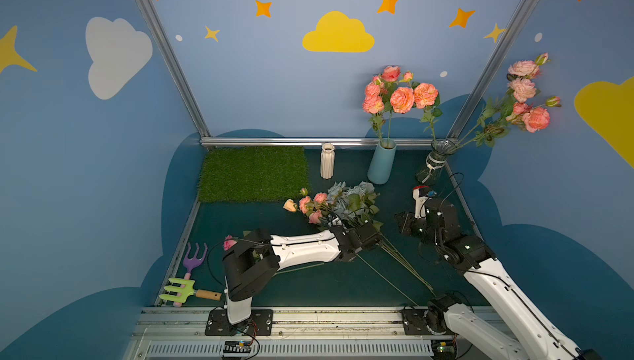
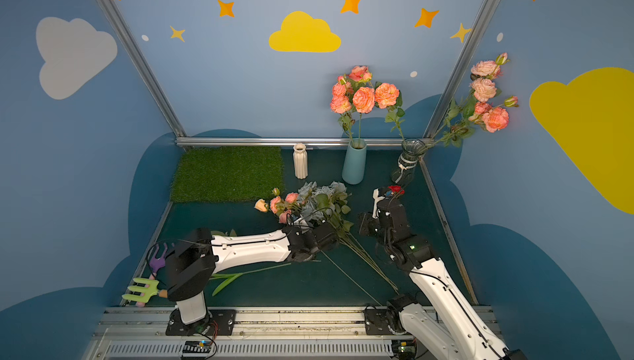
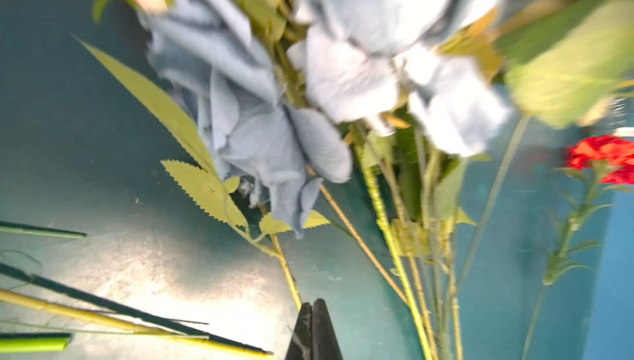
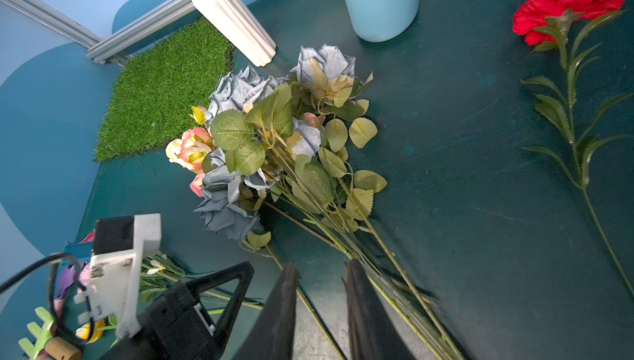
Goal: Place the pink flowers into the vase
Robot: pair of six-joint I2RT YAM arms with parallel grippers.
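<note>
Pink and peach roses (image 1: 305,204) lie on the table in a loose bunch with blue-grey flowers (image 4: 234,89); in the right wrist view one pink-peach rose (image 4: 196,147) shows at the bunch's left. Taller pink roses (image 1: 401,99) stand in the blue vase (image 1: 381,163), and more pink roses (image 1: 521,89) lean out of the glass vase (image 1: 432,165). My left gripper is shut, low among the stems; nothing clearly shows between its fingers, though one stem runs close by. My right gripper is open, with its fingers apart above the stems.
A white vase (image 1: 327,161) stands left of the blue one. The grass mat (image 1: 254,173) is at the back left. A red carnation (image 4: 569,4) lies at the right. Garden forks (image 1: 193,261) lie at the left. Bare table lies between the bunch and carnation.
</note>
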